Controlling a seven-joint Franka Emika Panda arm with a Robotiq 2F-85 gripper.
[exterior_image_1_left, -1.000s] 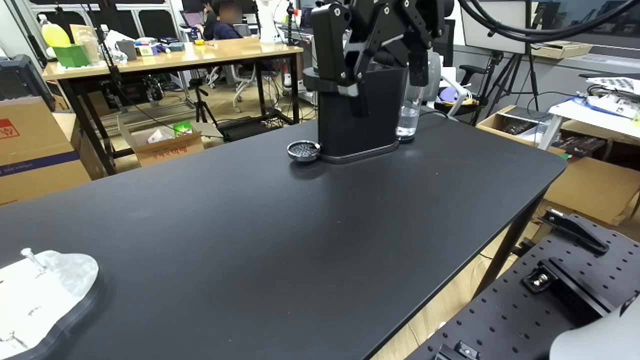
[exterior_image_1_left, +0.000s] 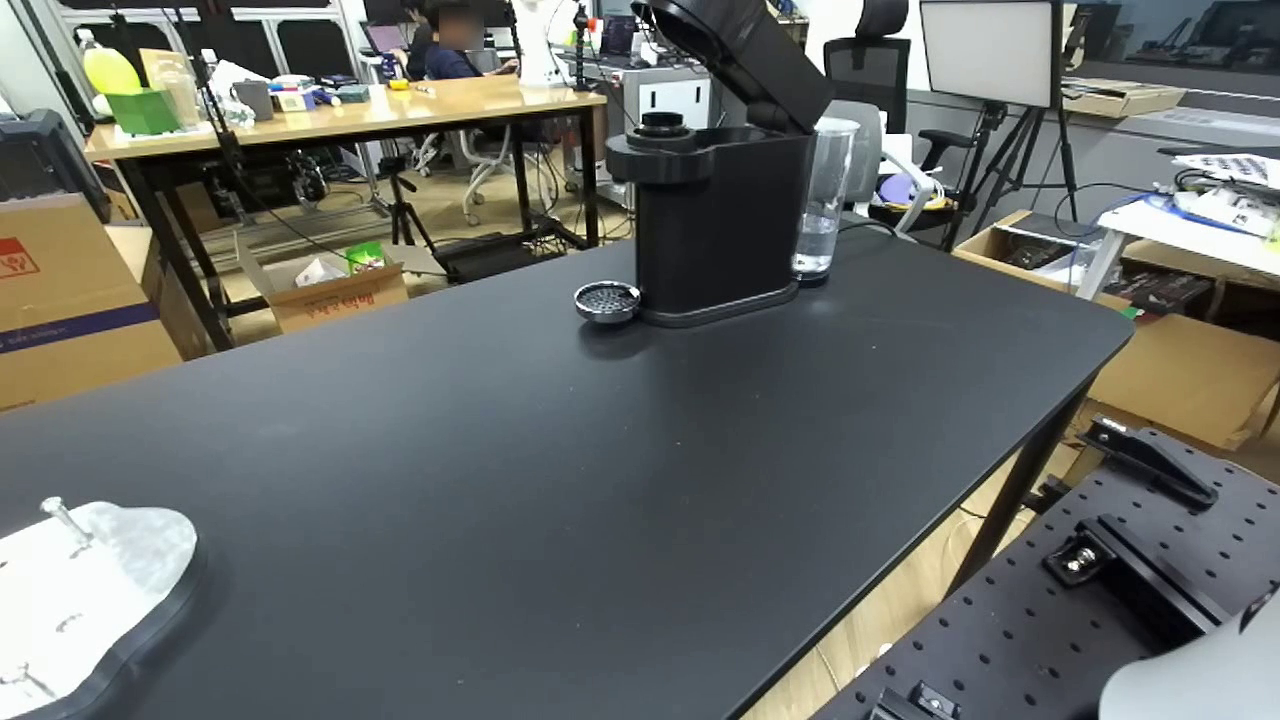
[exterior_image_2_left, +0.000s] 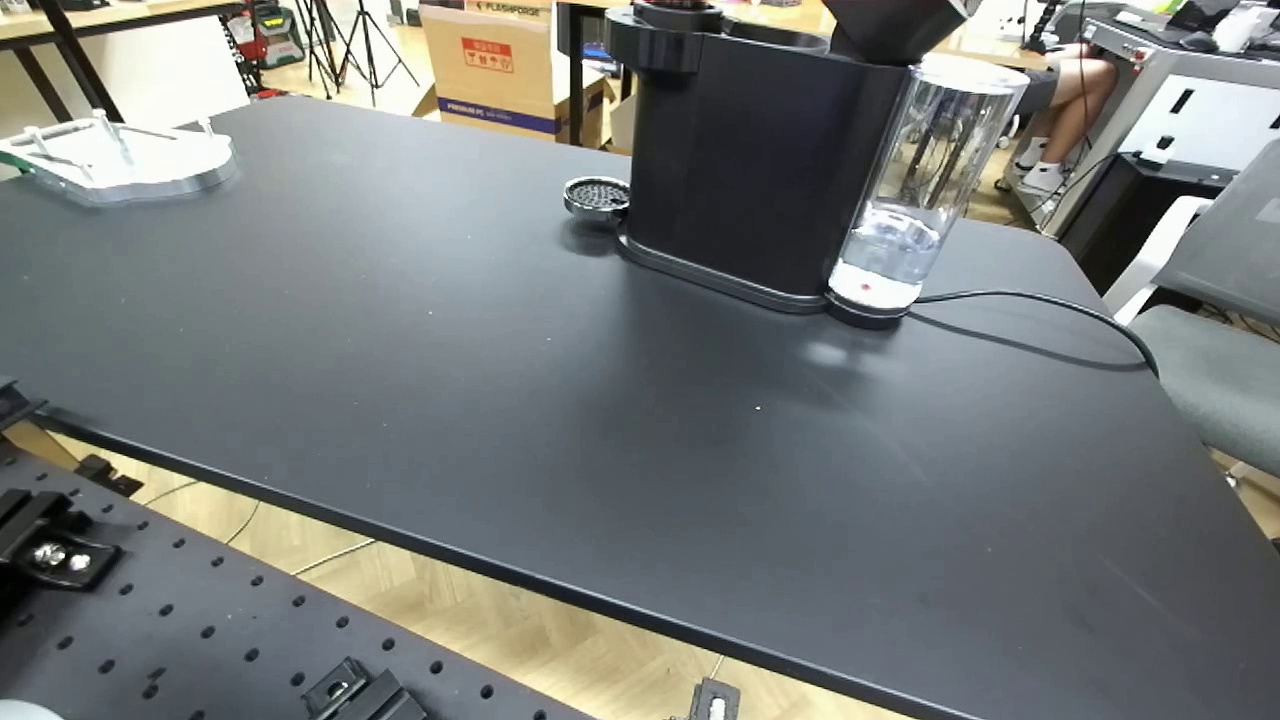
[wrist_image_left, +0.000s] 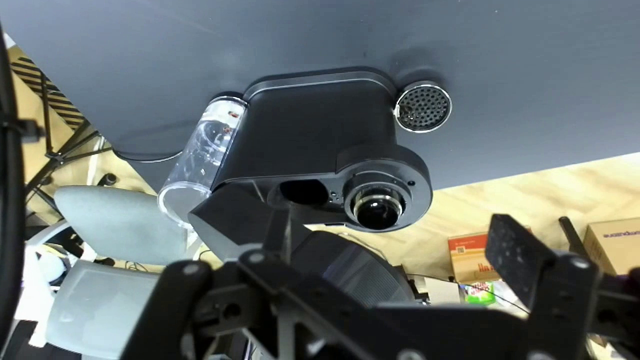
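A black coffee machine (exterior_image_1_left: 720, 228) stands at the table's far side, its lid (exterior_image_1_left: 746, 54) tilted up and its top exposed. From above, the wrist view shows a round opening (wrist_image_left: 378, 208) in the machine's head. The clear water tank (exterior_image_2_left: 912, 192) is attached at one side, partly filled; a round metal drip grid (wrist_image_left: 423, 107) sits at the other. My gripper is open, its two dark fingers wide apart with nothing held between them. It is out of sight in both exterior views.
The black table (exterior_image_1_left: 504, 480) is clear in front of the machine. A white tray with pegs (exterior_image_1_left: 96, 576) lies at one end. A power cable (exterior_image_2_left: 1044, 306) runs from the tank side over the table's edge. A perforated mounting plate (exterior_image_1_left: 1032, 600) borders the near side.
One second ago the gripper was in front of the machine's upper part in exterior view 1.
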